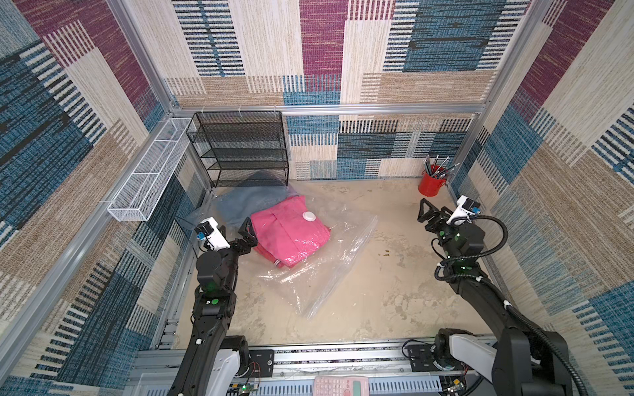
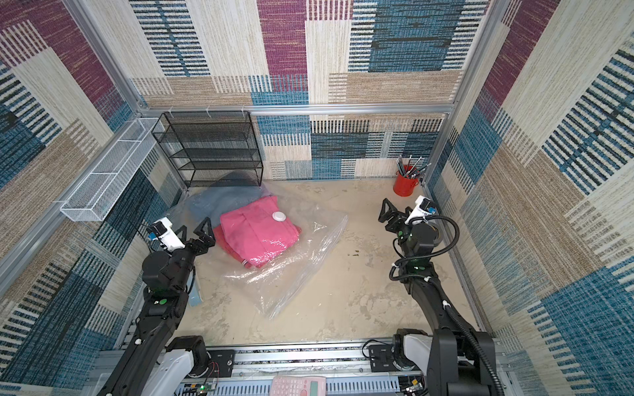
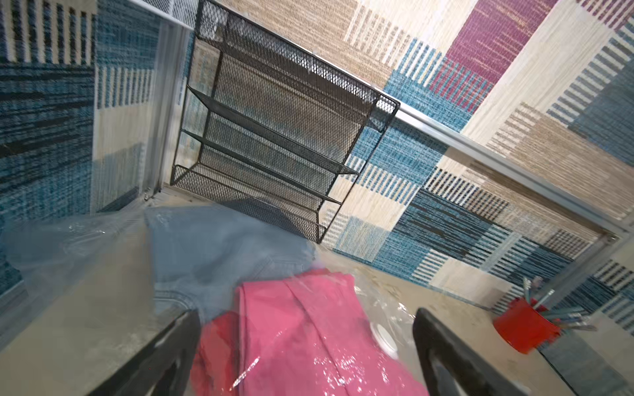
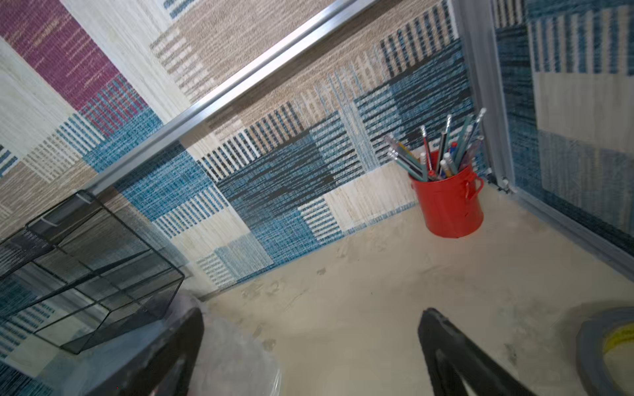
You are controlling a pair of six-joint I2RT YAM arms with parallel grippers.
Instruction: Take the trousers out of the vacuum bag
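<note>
A clear plastic vacuum bag [image 1: 350, 254] with a round white valve [image 1: 309, 215] lies flat on the left half of the table. Through its film shows a folded pink garment [image 1: 287, 231], with a redder layer under its left edge. Blue-grey trousers [image 3: 218, 247] lie behind the pink cloth, at the bag's far left end; from here I cannot tell whether film covers them. My left gripper [image 1: 240, 232] is open and empty, raised at the left side of the pink cloth. At the right, my right gripper [image 1: 428, 212] stands open over bare table, well apart from the bag.
A black mesh rack [image 1: 241, 148] stands at the back left, beside a white wire basket [image 1: 152, 173] on the wall. A red pencil pot [image 1: 431, 184] occupies the back right corner. Near the right wall lies a tape roll [image 4: 597, 349]. Bare table stretches between bag and right arm.
</note>
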